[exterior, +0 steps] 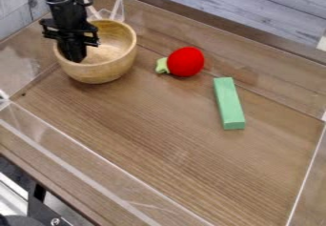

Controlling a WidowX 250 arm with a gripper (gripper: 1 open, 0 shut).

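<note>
A tan wooden bowl (105,66) sits at the upper left of the table. My black gripper (71,45) is at the bowl's left rim, its fingertips reaching down at that rim; it looks shut, and whether the rim is between its fingers is hard to tell. A red round object (185,61) with a small green part lies to the right of the bowl. A light green bar (228,103) lies further right.
The wooden table (166,163) is clear across the middle and front. A pale wall or edge borders the table at the left and back.
</note>
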